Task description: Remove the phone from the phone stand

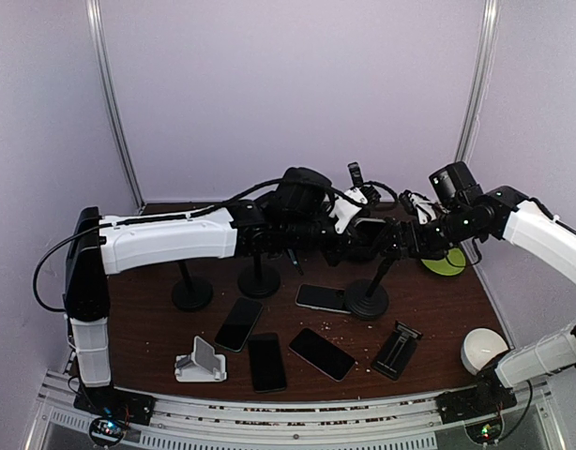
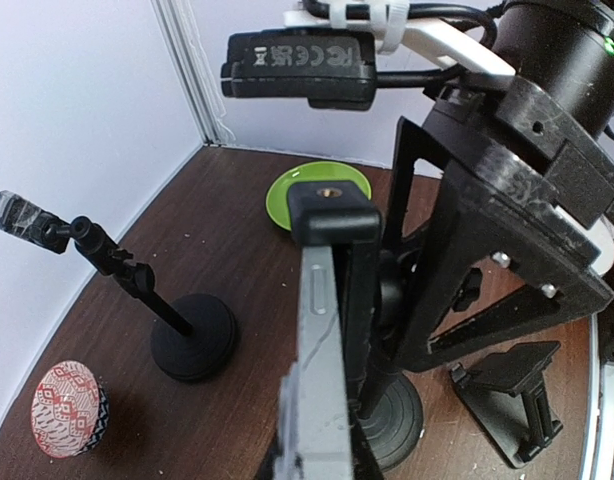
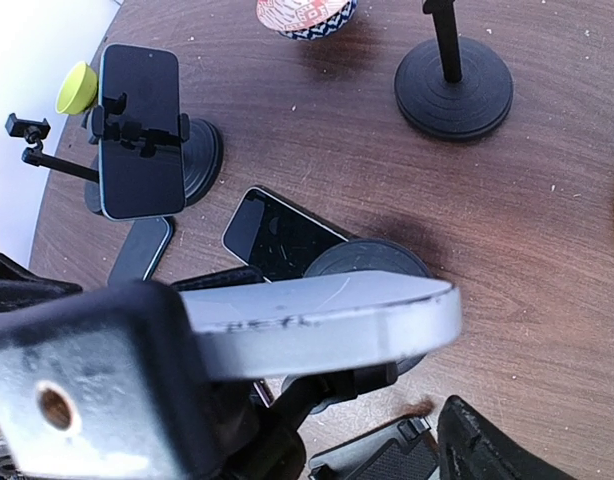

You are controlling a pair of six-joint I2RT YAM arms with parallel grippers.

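Observation:
In the left wrist view the phone (image 2: 323, 365) is edge-on, pale-sided, its far end in the black clamp (image 2: 332, 215) of the stand. My left gripper is shut on the phone's near end, its fingertips barely showing at the bottom edge. My right gripper (image 1: 401, 242) stands open at the clamp, with its fingers (image 2: 457, 235) beside the stand's head. The right wrist view has the phone's pale edge (image 3: 337, 320) and the clamp's end close up. Below, the stand's round base (image 1: 366, 302) rests on the table; the arms hide much of its head from above.
Several dark phones, such as one (image 1: 322, 353) at front centre, lie on the table. A white phone holder (image 1: 202, 362), a black folding holder (image 1: 397, 351) and a bowl (image 1: 482, 350) stand around them. Other round stand bases (image 1: 191, 292) are at left, a green plate (image 1: 445, 262) at right.

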